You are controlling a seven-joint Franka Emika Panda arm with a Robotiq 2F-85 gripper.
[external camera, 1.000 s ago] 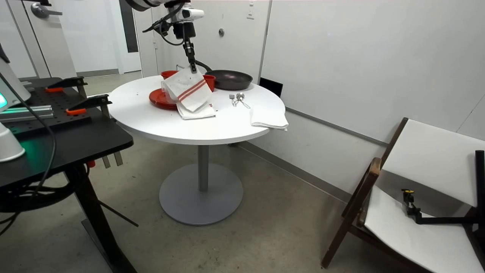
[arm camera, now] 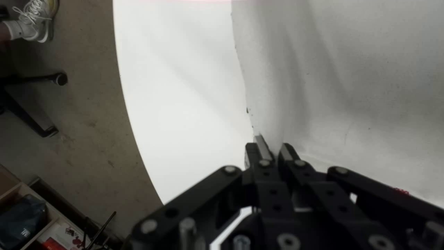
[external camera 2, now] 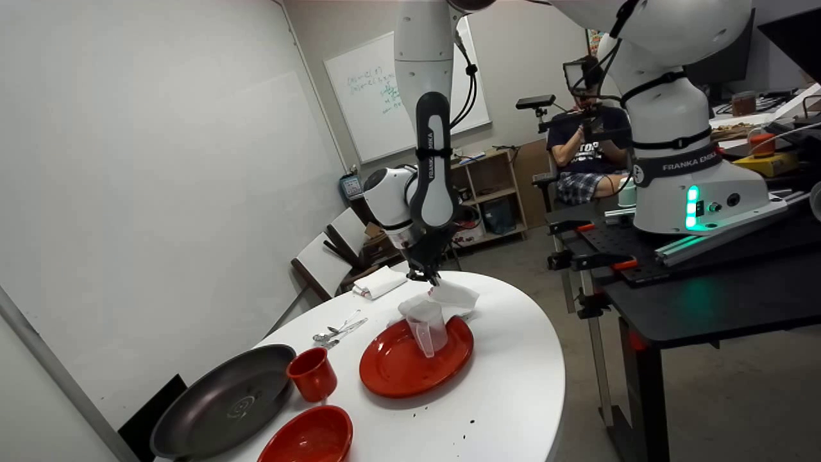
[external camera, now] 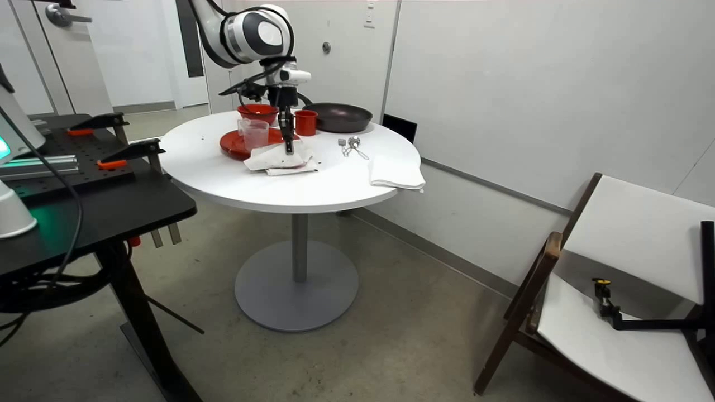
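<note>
A white cloth (external camera: 273,158) lies bunched and folded on the table, beside the red plate (external camera: 232,145). My gripper (external camera: 289,148) is low over it, its fingers shut on the cloth. In the wrist view the cloth (arm camera: 341,83) runs up between the fingertips and fills the right side, with small dark specks along its edge. From the opposite side, part of the cloth (external camera 2: 454,295) shows under the gripper (external camera 2: 432,282), behind the clear measuring cup (external camera 2: 428,332) that stands on the plate. Its red stripes are mostly hidden in the folds.
Near the plate are a red mug (external camera: 306,123), a red bowl (external camera: 258,111) and a dark pan (external camera: 340,117). Metal utensils (external camera: 352,145) and a second folded white cloth (external camera: 396,173) lie to the right. The table's front area (external camera: 335,191) is bare.
The gripper has come down toward the table with the cloth. The cloth hung spread out with its red stripes showing; now it is folded down low, and the measuring cup is uncovered.
</note>
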